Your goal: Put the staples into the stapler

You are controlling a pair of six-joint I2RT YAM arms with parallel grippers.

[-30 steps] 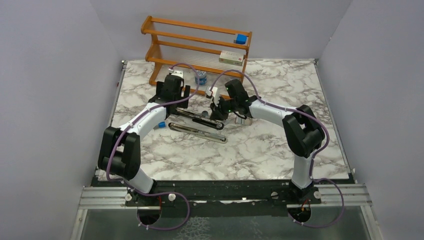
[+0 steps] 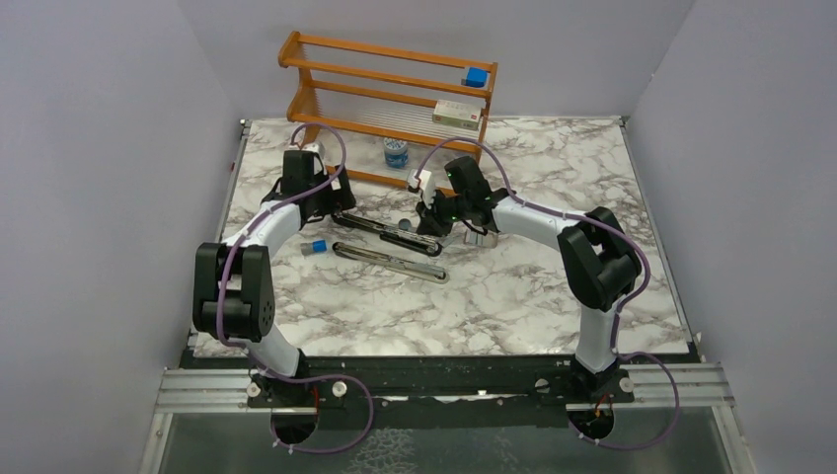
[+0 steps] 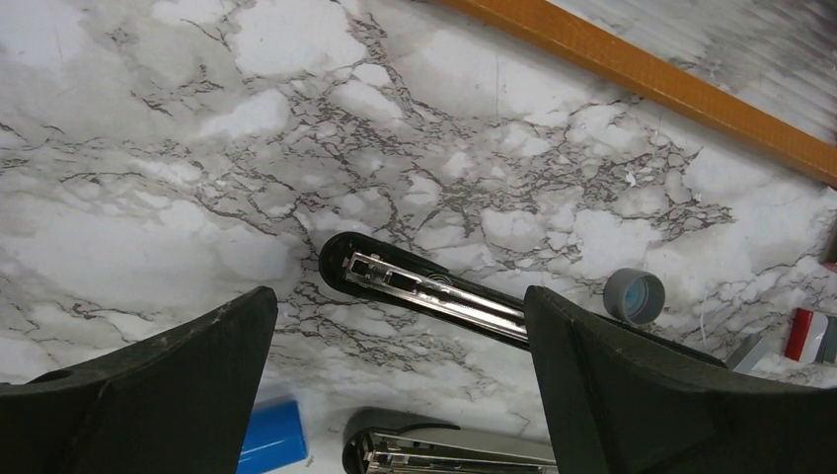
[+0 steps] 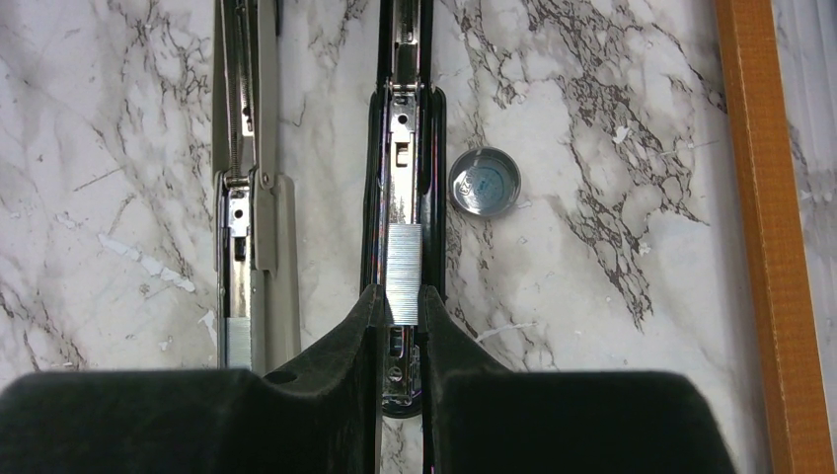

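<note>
The black stapler [image 4: 439, 197] lies folded open and flat on the table, its metal channel facing up. Inside that channel, in the right wrist view, is a silver strip of staples [image 4: 404, 262]. My right gripper is closed around the strip's near end, one fingertip on each side; whether the tips also press on the channel walls, I cannot tell. Above the stapler's left end hangs my left gripper, wide open and empty. It is clear of the stapler, whose middle its right finger [image 3: 582, 365] partly hides in the left wrist view.
A grey stapler [image 2: 390, 260], also opened flat, lies in front with staples [image 4: 238, 341] in it. A small round cup [image 4: 485, 183] stands close behind the black one. Left lies a blue item [image 2: 314, 247]; a wooden rack [image 2: 395, 128] borders the back. The front table is otherwise clear.
My left arm has moved left, away from the middle of the black stapler, with its gripper staying empty. The right arm and both staplers have not visibly moved.
</note>
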